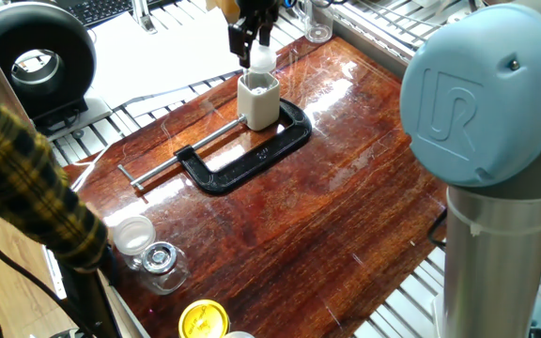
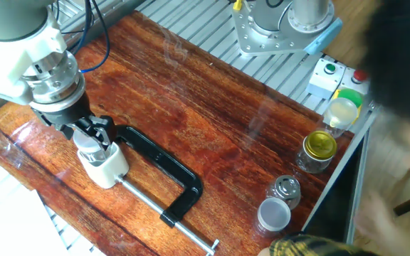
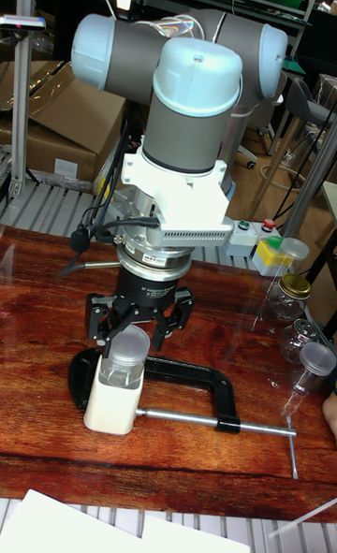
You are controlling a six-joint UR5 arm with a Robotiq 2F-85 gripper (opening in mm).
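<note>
A small jar with a frosted whitish lid [image 3: 127,345] stands upright in a cream-white holder [image 3: 112,405]. The black C-clamp [image 1: 252,167] has its screw end against the holder's side. Just above the jar, my gripper [image 3: 136,329] points down with its black fingers spread apart, and nothing shows gripped between them. In exterior view 2 one finger overlaps the lid [image 2: 87,142], so contact is hard to judge.
Near the table's edge stand several jars: a frosted-lidded one [image 2: 273,214], a silver-lidded one [image 2: 287,188] and a gold-lidded one [image 2: 320,145]. A person's plaid sleeve [image 1: 31,178] is at the edge. The middle of the wooden table [image 1: 346,216] is clear.
</note>
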